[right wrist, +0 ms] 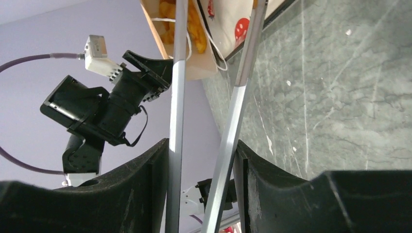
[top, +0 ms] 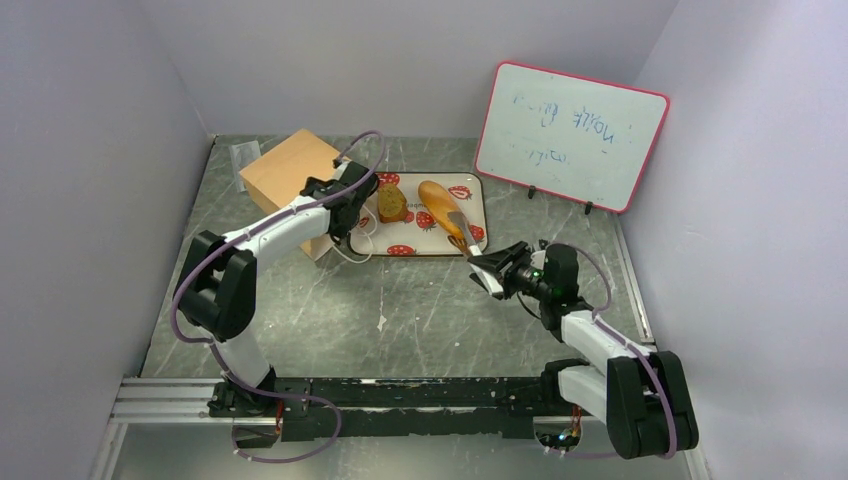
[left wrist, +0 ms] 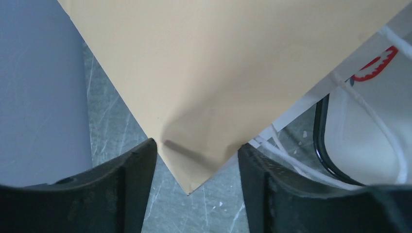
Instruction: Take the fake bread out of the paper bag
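The tan paper bag lies on its side at the left, its mouth toward the tray. Orange bread pieces show inside it in the right wrist view. My left gripper is open at the bag's corner, fingers spread to either side of it; contact is hard to tell. My right gripper is part open on the metal tongs, whose two arms stand spread apart between its fingers. The tong tips reach the lower end of a long orange bread on the tray. A round brown bread lies left of it.
The strawberry-patterned tray has a dark rim. White bag handles loop over its left edge. A whiteboard leans at the back right. The front of the counter is clear.
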